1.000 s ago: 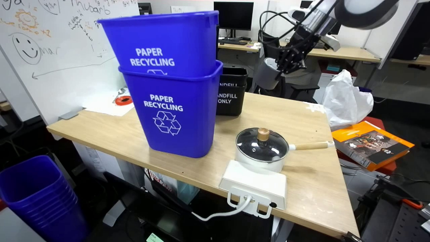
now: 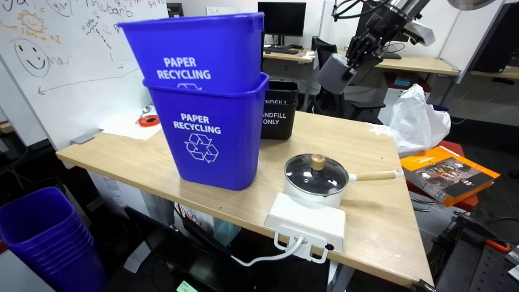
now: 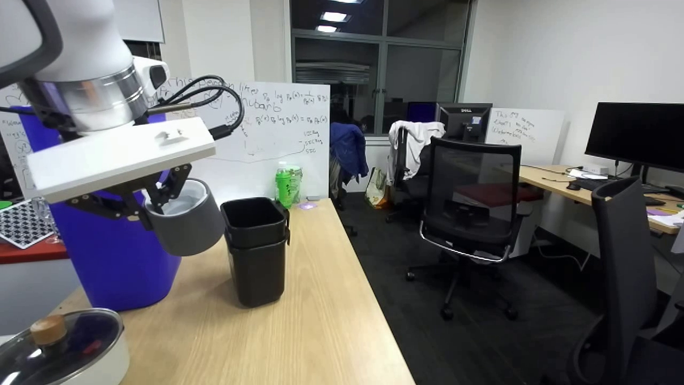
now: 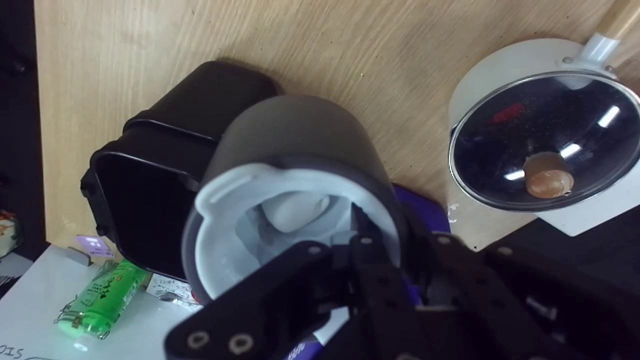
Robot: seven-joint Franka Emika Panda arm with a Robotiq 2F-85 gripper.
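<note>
A grey cup [image 2: 333, 74] with a pale inside is held in the air over the far part of the table. My gripper is shut on its wall, one dark finger reaching inside the rim. In exterior view 2 the cup [image 3: 191, 221] hangs tilted from the gripper [image 3: 153, 202], near the black bins. Looking into its mouth from the wrist, I see a pale rounded shape [image 4: 294, 210]; whether it is loose or part of the cup I cannot tell.
Two nested black landfill bins [image 3: 257, 269] stand on the table beside tall blue recycling bins [image 2: 214, 131]. A lidded white pot [image 2: 316, 182] sits on the table just behind a white box near the front edge. Bare wood [image 3: 320, 321] lies right of the black bins.
In exterior view 1 the gripper and cup have moved up and a little to the right. The cup's tilt has changed, and it stays in the gripper. The bins and pot have not moved.
</note>
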